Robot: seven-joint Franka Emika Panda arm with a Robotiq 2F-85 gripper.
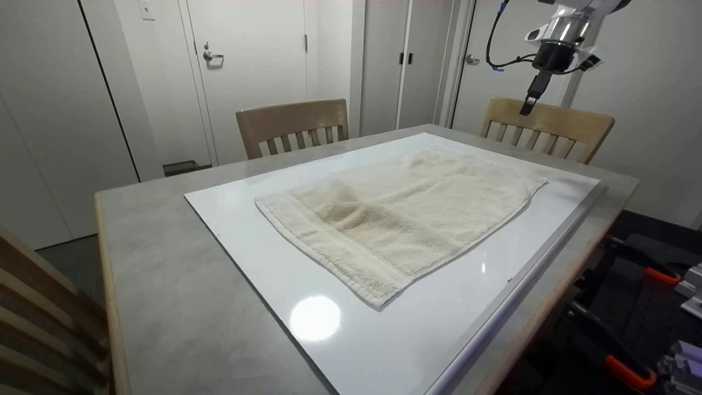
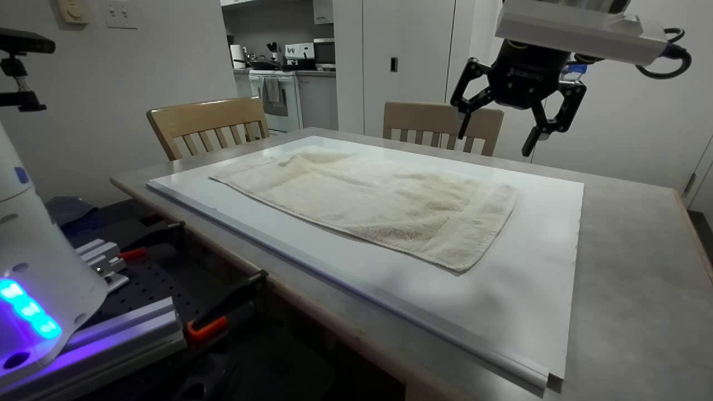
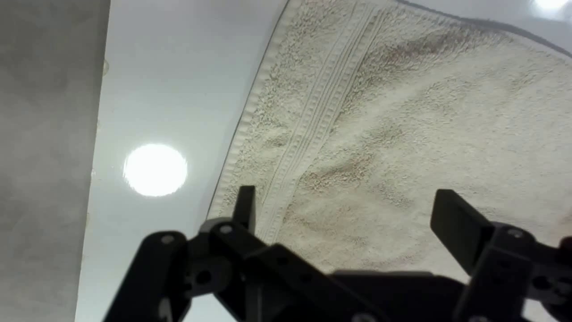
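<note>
A cream towel [image 1: 421, 204] lies spread on the white board, lightly wrinkled, with a bunched fold near its banded end. In exterior view 2 the same towel [image 2: 374, 200] stretches across the middle of the board. My gripper [image 2: 496, 139] hangs in the air well above the board, its fingers wide apart and empty. From the wrist, the towel [image 3: 407, 118] fills the view's right side, its banded end and hem running down between board and cloth. The gripper is open over that end, touching nothing.
The white board [image 1: 250, 217] covers most of the grey table [image 1: 171, 276], with a raised rail [image 2: 374, 301] along the robot's side. Wooden chairs [image 1: 296, 122] stand around the table. Bare board surrounds the towel.
</note>
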